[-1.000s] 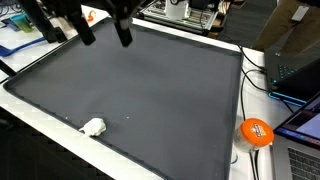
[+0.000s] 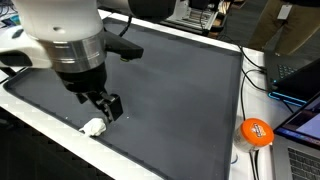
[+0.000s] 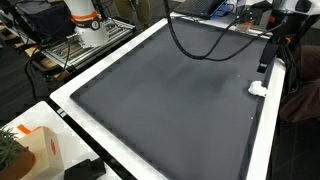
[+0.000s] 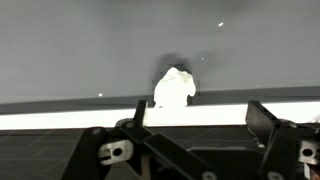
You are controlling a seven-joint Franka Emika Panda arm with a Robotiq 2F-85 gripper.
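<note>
A crumpled white piece (image 2: 94, 127), perhaps paper or cloth, lies at the edge of the dark table panel, against its white border. In the wrist view the white piece (image 4: 175, 88) shows centrally, ahead of the gap between the fingers. My gripper (image 2: 98, 105) hangs above it in exterior view 1. The gripper is open, its two black fingers wide apart with nothing between them. In exterior view 2 the white piece (image 3: 258, 88) sits by the right border, with the gripper (image 3: 268, 66) just beyond it, partly cut off by the frame.
The dark panel (image 2: 175, 110) is otherwise bare. An orange-lidded container (image 2: 254, 133) stands on the white border, near laptops (image 2: 296, 80) and cables. A dark cable loops across the top of exterior view 2.
In exterior view 1 the gripper has come down over the past second, from well above the table to close over the white piece. The white piece has stayed put.
</note>
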